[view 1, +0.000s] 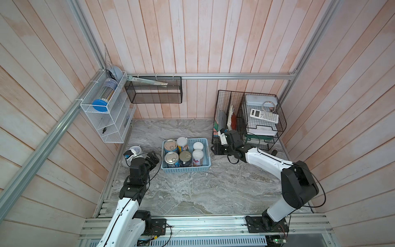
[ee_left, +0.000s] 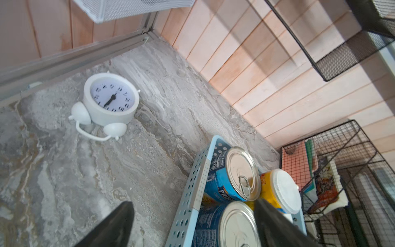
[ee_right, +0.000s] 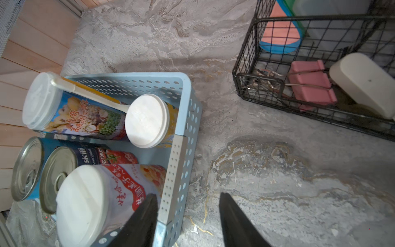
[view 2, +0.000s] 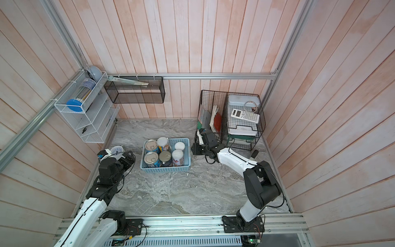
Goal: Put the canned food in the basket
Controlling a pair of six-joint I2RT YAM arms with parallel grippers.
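On the table stands a light blue basket (view 1: 186, 169), holding several upright cans: one Progresso can (ee_left: 239, 177), others with metal lids, a yellow-wrapped can with a white lid (ee_left: 286, 187), a red-labelled can (ee_right: 133, 181) and a smaller white-lidded one (ee_right: 146, 120). No canned food shows on the table outside it. To the basket's left my left gripper is open, fingers wide apart, nothing between them. Just off the basket's right wall, my right gripper is part open and empty, one finger seen in front of that wall.
A white alarm clock (ee_left: 111, 98) lies at the left of the table. At the right back stands a black wire rack (view 1: 263, 123) with a calculator and books. Shelves (view 1: 109, 113) and a wire basket (view 1: 154, 90) hang above. The front table is clear.
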